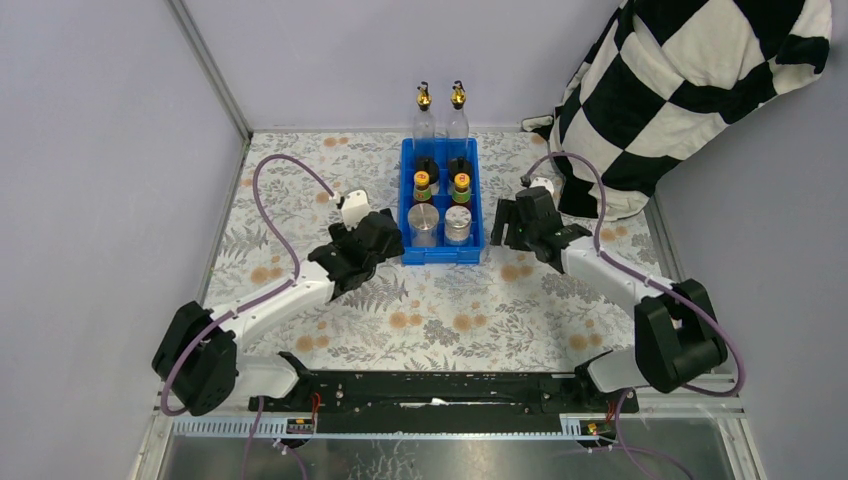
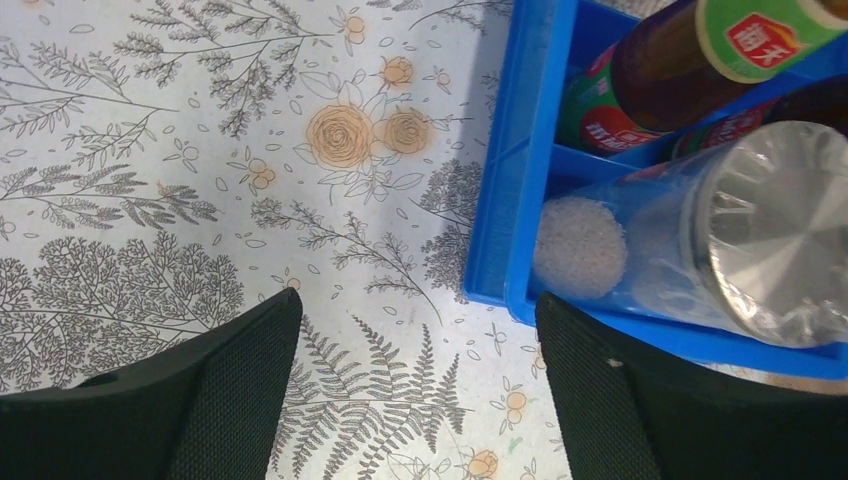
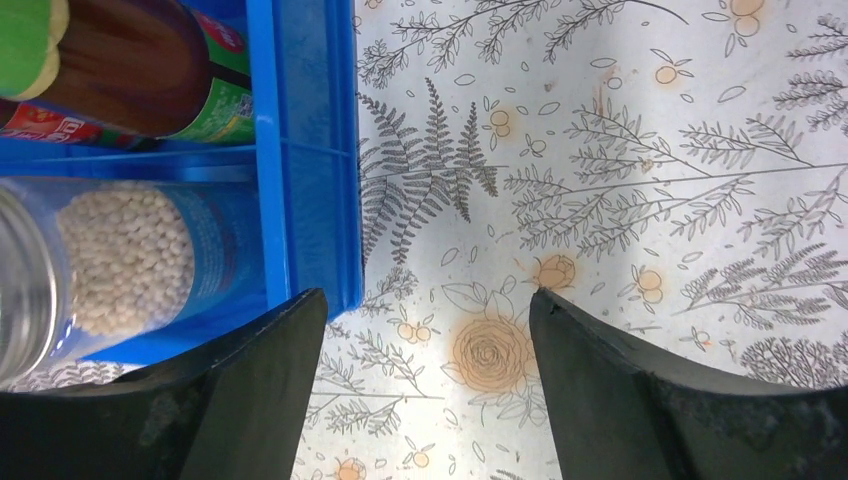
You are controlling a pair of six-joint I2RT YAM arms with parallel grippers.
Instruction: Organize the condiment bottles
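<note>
The blue tray [image 1: 440, 256] stands mid-table with all the condiments upright in its compartments. Its front row holds two silver-lidded jars, the left jar [image 1: 423, 225] and the right jar [image 1: 458, 226]. Behind them are two brown sauce bottles, left [image 1: 423, 188] and right [image 1: 461, 190]. At the back rise two clear bottles with gold pour tops, left [image 1: 424, 122] and right [image 1: 458, 122]. Beside the tray's left wall is my left gripper, its fingers apart with only tabletop between them. My right gripper, likewise open and empty, is off the right wall.
A black-and-white checkered cloth [image 1: 680, 80] hangs in the back right corner, its lower end on the table. The patterned tabletop [image 1: 430, 330] is clear in front of the tray and on both sides around the arms.
</note>
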